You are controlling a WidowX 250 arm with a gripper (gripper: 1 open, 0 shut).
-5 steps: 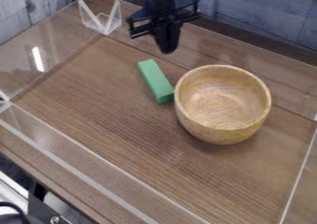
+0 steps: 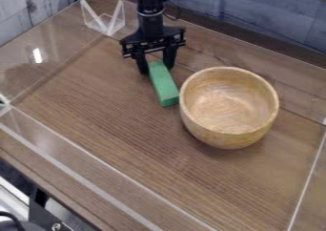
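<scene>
A green rectangular block (image 2: 162, 90) lies on the wooden table just left of a large wooden bowl (image 2: 228, 108). My black gripper (image 2: 149, 60) is down at the far end of the block, its fingers at that end. It looks closed on the block, though the fingertips are small and dark.
The bowl takes up the right middle of the table. The front and left of the tabletop are mostly clear. A clear plastic object (image 2: 103, 20) is at the back left, and another (image 2: 7, 105) is at the left edge.
My gripper has come forward and down from the back of the table to the block's far end. The block and bowl look unmoved.
</scene>
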